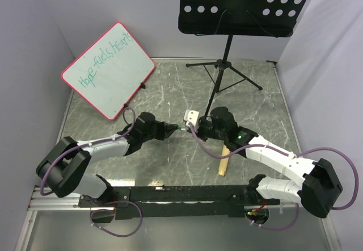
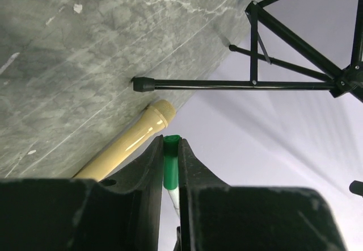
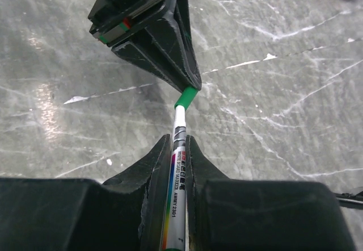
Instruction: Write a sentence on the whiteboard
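The whiteboard [image 1: 108,69], red-rimmed and tilted, stands at the back left with green handwriting reading roughly "Hope fuels heart" and a further mark at its right edge. Over the middle of the table, my two grippers face each other along one marker. My right gripper is shut on the white marker body [image 3: 177,205], which carries printing and a coloured strip. At the marker's far end, the green cap [image 2: 171,163] sits between the fingertips of my left gripper, which touch it on both sides. Cap and white body are at an angle to each other.
A yellow microphone-shaped object [image 1: 224,161] lies below the right arm. Behind it stands a black music stand [image 1: 222,65], one leg reaching toward the right gripper. Grey table surface [image 1: 164,97] between board and stand is clear.
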